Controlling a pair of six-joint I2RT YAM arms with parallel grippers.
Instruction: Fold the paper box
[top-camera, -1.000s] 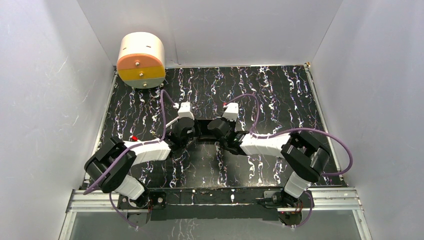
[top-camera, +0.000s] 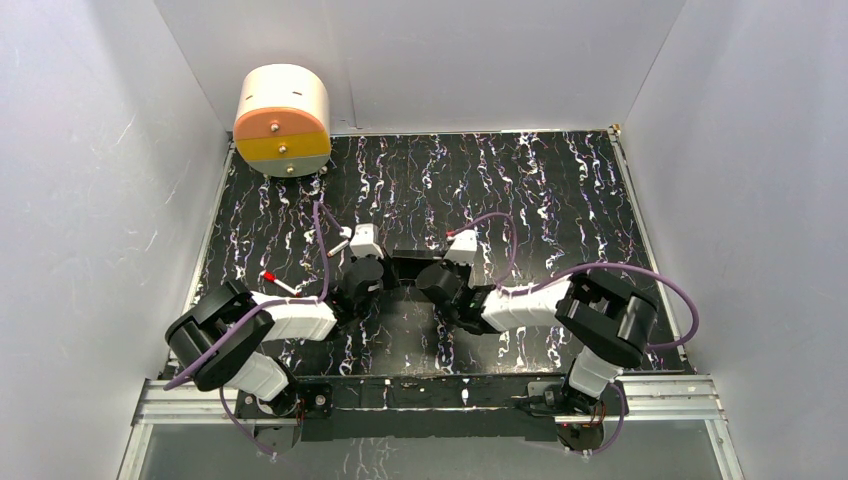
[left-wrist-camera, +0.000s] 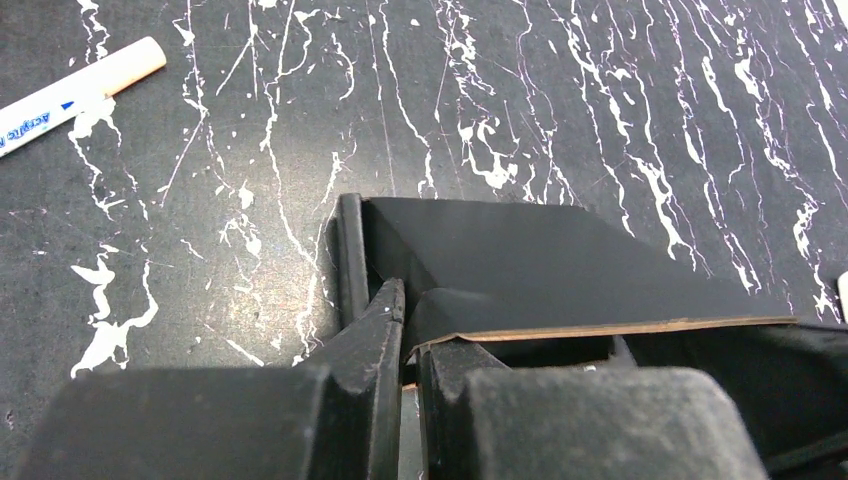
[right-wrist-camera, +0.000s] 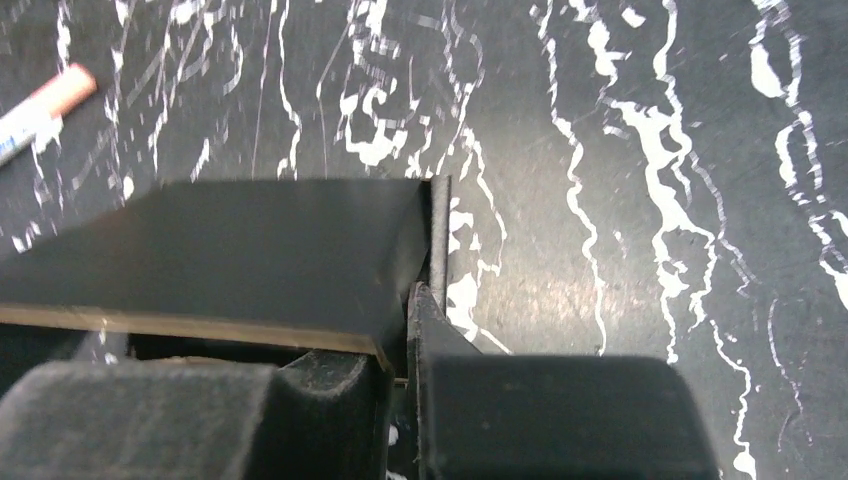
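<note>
The black paper box (top-camera: 418, 266) lies between my two grippers in the top view, partly covered by them. In the left wrist view its raised panel (left-wrist-camera: 500, 265) slants across, with a bare brown edge towards me. My left gripper is shut on the box at its left corner. At the opposite corner, the right wrist view has the same panel (right-wrist-camera: 230, 245) and a thin upright side wall (right-wrist-camera: 440, 235). My right gripper has its fingers close together around that corner; whether they pinch the card cannot be told.
A white marker (left-wrist-camera: 80, 95) lies beyond the left gripper, and a red-capped marker (top-camera: 280, 283) lies further left. A rounded drawer unit (top-camera: 284, 120) stands at the back left. Behind the box and to the right, the black marbled table (top-camera: 560, 200) is mostly clear.
Over the last second both grippers and the box have come towards the near edge.
</note>
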